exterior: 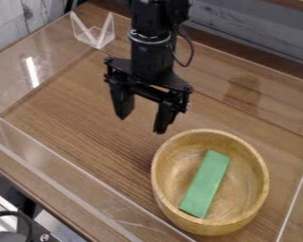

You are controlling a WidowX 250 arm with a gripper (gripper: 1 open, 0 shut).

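Note:
My black arm reaches down from the top centre, and its gripper [144, 106] hangs over the wooden tabletop, up and to the left of a tan round-cornered bowl [176, 216]. The gripper is open, its two dark fingers spread apart, with nothing visible between them. A green rectangular block [204, 183] lies lengthwise inside the bowl.
The wooden table [65, 123] is clear to the left and behind the bowl. Clear plastic pieces stand at the top left and left edge. A dark cable lies in the bottom-left corner. A board edge runs along the back right.

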